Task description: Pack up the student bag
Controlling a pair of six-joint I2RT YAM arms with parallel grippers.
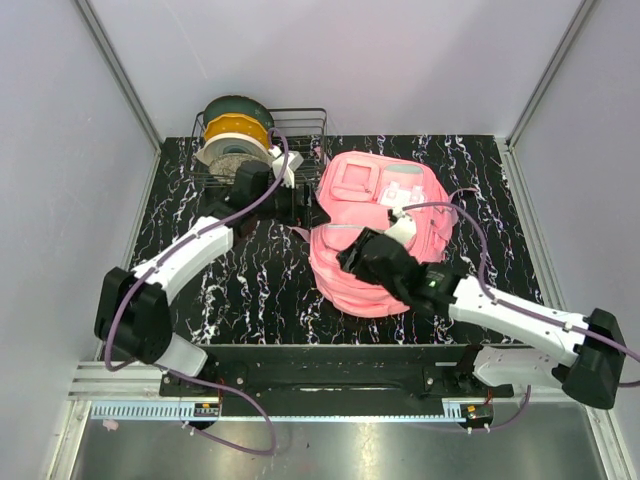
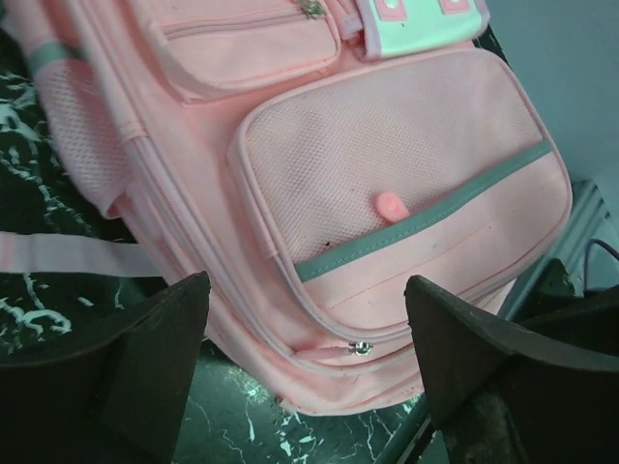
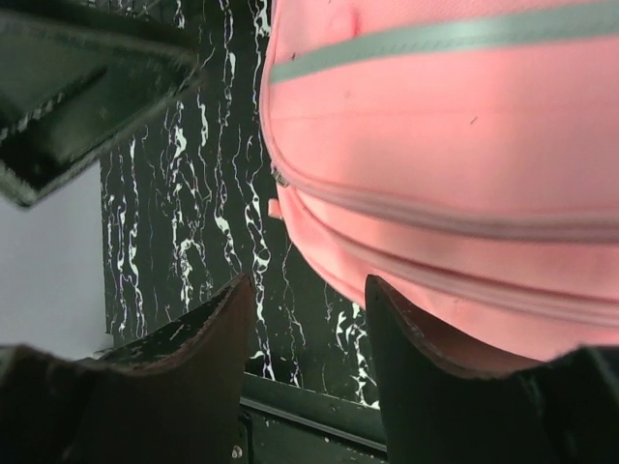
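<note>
The pink student bag (image 1: 362,285) lies flat on the dark marbled table, its front pocket (image 2: 426,271) edged with a grey-green strip and closed over. A small metal zipper slider (image 2: 361,348) shows near the pocket's lower edge in the left wrist view. My left gripper (image 1: 316,218) is at the bag's left edge, fingers (image 2: 155,362) spread with nothing held. Over the middle of the bag hovers my right gripper (image 1: 347,257), its fingers (image 3: 387,319) apart and empty. Part of the left gripper appears dark in the upper left of the right wrist view.
A wire rack (image 1: 305,125) holding a green, a yellow and a pale plate stands at the back left. A strap (image 2: 77,255) sticks out from the bag's left side. Table is clear to the left and right of the bag. The two grippers are close together.
</note>
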